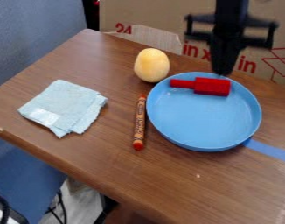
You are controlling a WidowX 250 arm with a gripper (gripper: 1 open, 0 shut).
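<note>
A red cylinder (201,85) lies on the back part of a blue plate (204,121). Above it at the top of the view, my dark gripper (223,58) is raised clear of the cylinder; its fingertips are blurred, so I cannot tell how far apart they stand. A yellow potato-like object (152,65) sits behind and left of the plate, and an orange-brown stick (139,122) lies along the plate's left side.
A folded pale blue cloth (63,107) lies on the wooden table (110,175) at the left. A cardboard box (145,17) stands along the back. The front of the table is clear.
</note>
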